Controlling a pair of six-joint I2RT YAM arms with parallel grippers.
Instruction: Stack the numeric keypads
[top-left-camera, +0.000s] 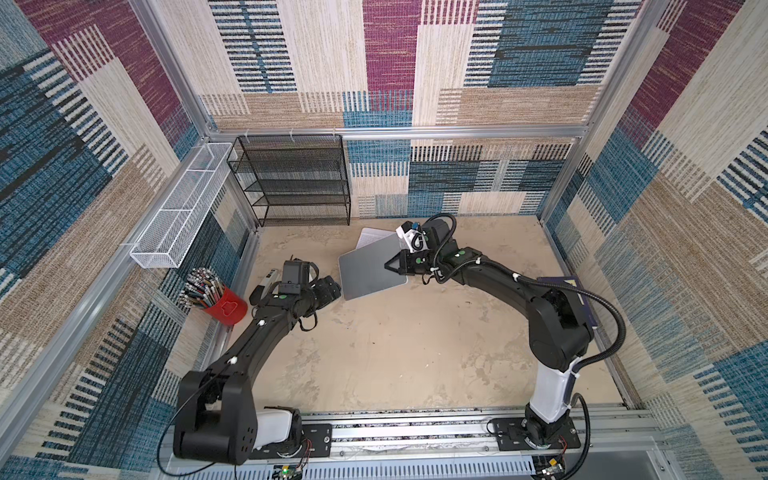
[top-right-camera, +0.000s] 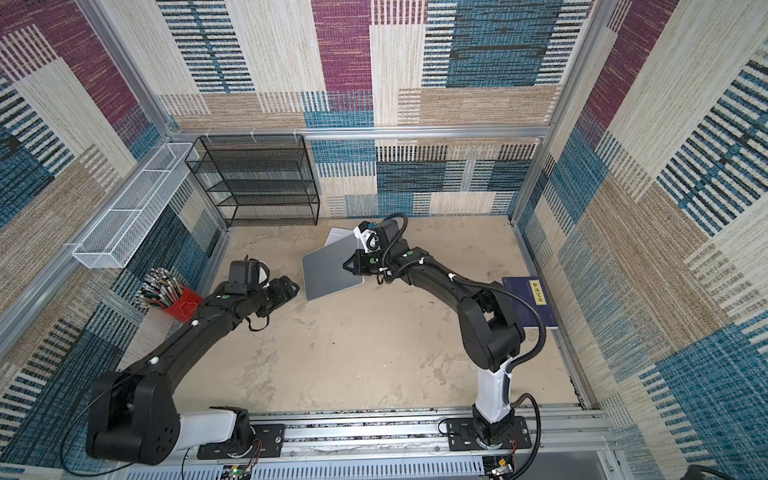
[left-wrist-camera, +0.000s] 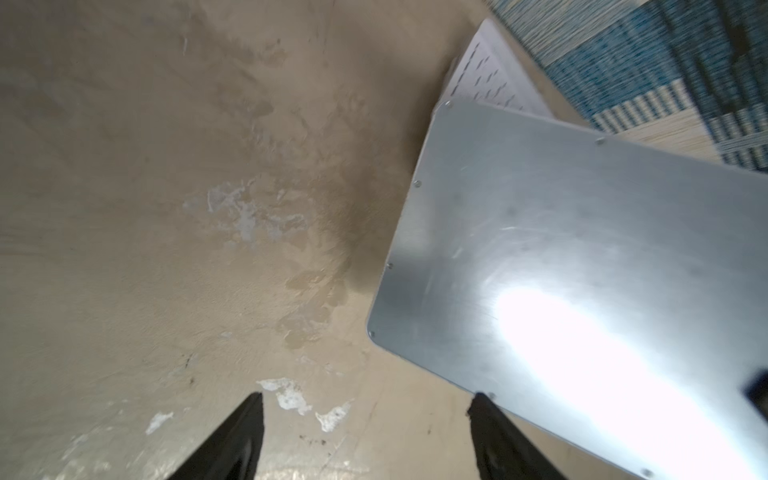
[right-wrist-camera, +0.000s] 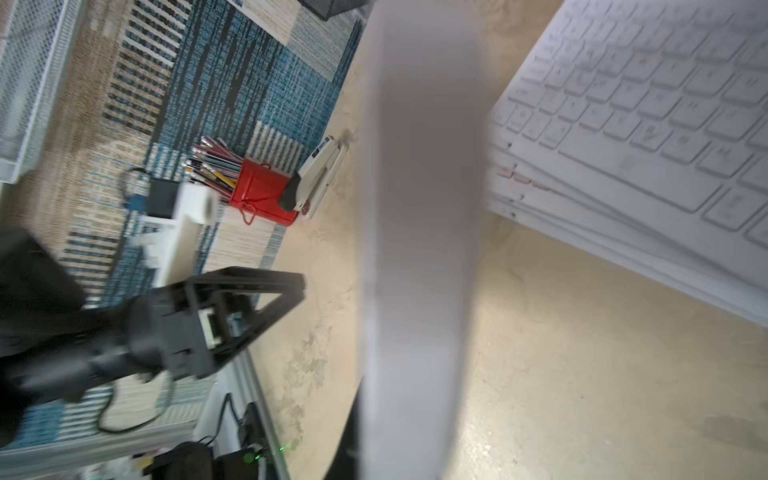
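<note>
A grey-backed keypad (top-left-camera: 372, 268) hangs tilted above the table, its metal underside facing the top cameras. My right gripper (top-left-camera: 392, 264) is shut on its right-hand part. In the right wrist view this keypad (right-wrist-camera: 420, 240) appears edge-on as a blurred pale slab, hiding most of the fingers. White keypads (right-wrist-camera: 656, 120) lie layered on the table, slightly askew, with keys up; from above, the held one covers most of them. My left gripper is open to the left of the held keypad, apart from it, with only table between its fingers.
A red pen cup (top-left-camera: 227, 307) and a stapler (right-wrist-camera: 316, 176) stand at the left. A black wire rack (top-left-camera: 296, 180) is at the back left. On the right lies a dark blue book (top-right-camera: 529, 301). The front middle of the table is clear.
</note>
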